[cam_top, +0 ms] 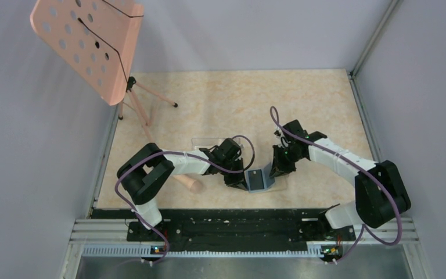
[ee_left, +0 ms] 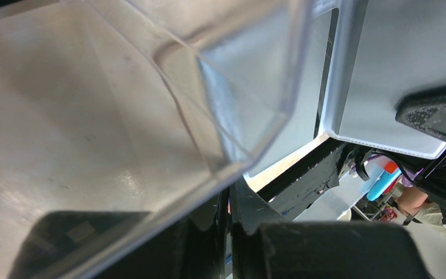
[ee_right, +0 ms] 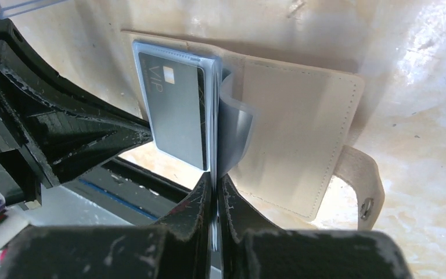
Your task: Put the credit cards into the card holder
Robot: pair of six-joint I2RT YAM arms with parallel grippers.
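The card holder, its beige cover [ee_right: 296, 128] spread flat, lies near the table's front. A dark grey VIP card [ee_right: 174, 110] sits in its left clear sleeve. My right gripper [cam_top: 272, 172] is shut on the free edge of a clear sleeve leaf [ee_right: 213, 116], which stands up nearly edge-on in the right wrist view. My left gripper [cam_top: 245, 185] is shut at the holder's left edge; its fingertips [ee_right: 146, 132] meet the sleeve side there. In the left wrist view, clear plastic blocks much of that contact. One black right fingertip [ee_left: 441, 113] shows against the lifted leaf.
A clear plastic box [cam_top: 209, 142] stands behind the left arm. A pinkish roll [cam_top: 190, 183] and a tripod stand [cam_top: 141, 110] are on the left. The holder's strap [ee_right: 367, 183] extends right. The back of the table is free.
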